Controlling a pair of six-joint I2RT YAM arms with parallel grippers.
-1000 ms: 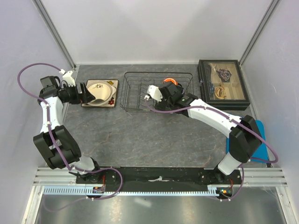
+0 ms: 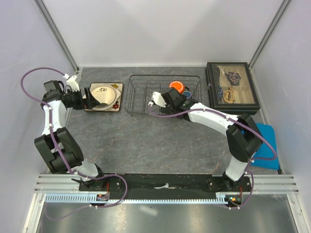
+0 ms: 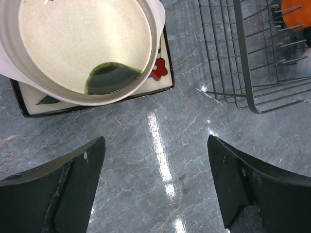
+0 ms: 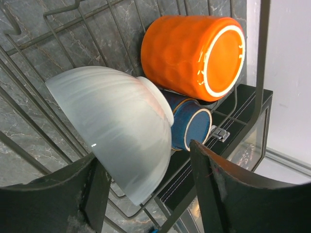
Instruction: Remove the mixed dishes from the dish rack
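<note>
A pale bowl (image 4: 121,116) rests on its side in the wire dish rack (image 2: 141,80), its foot turned toward an orange mug (image 4: 177,53) and a small blue cup (image 4: 187,124). My right gripper is over the rack with its fingers apart, and the lower part of the bowl extends between them; firm contact does not show. At the left, a cream plate with a dark patch (image 3: 80,39) lies inside a white handled dish (image 3: 158,19), on a floral tray (image 3: 165,80). Beside that stack my left gripper stands open and empty over the counter.
A black glass-lidded case (image 2: 233,90) stands close to the rack's right side. Further right lies a blue item (image 2: 266,141). The counter (image 2: 141,145) in front of the rack is clear.
My right arm has shifted, its elbow drawing left, and more of the orange mug and blue cup shows past the gripper. The left arm stays almost still.
</note>
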